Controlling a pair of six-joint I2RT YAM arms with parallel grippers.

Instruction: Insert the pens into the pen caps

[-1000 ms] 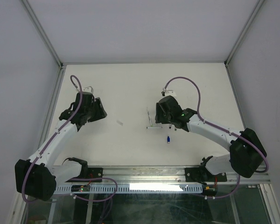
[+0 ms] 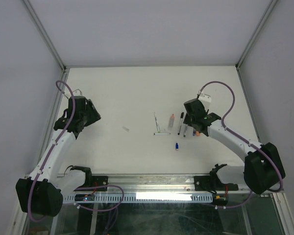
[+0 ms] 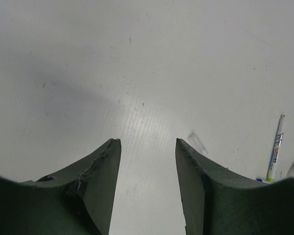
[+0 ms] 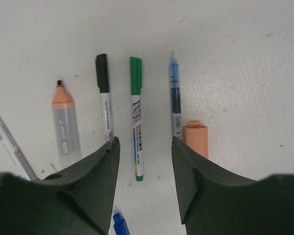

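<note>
My open right gripper hangs over a row of pens: a black-capped marker [image 4: 106, 110], a green-capped marker [image 4: 137, 127], a blue pen with bare tip [image 4: 176, 103], and an orange cap-like piece [image 4: 196, 137]. Left of them are an orange-topped clear bottle-like item [image 4: 65, 129] and a white pen [image 4: 10, 144]; a small blue piece [image 2: 177, 146] lies nearer the front. My left gripper is open over bare table at the left, with a slim pen [image 3: 277, 147] toward the right of its view.
A small translucent piece [image 2: 125, 129] lies near the table's middle. The left and back of the white table [image 2: 127, 93] are largely clear.
My right arm has moved rightward over the pen row, uncovering the bottle and markers in the top view. The left arm has moved leftward too.
</note>
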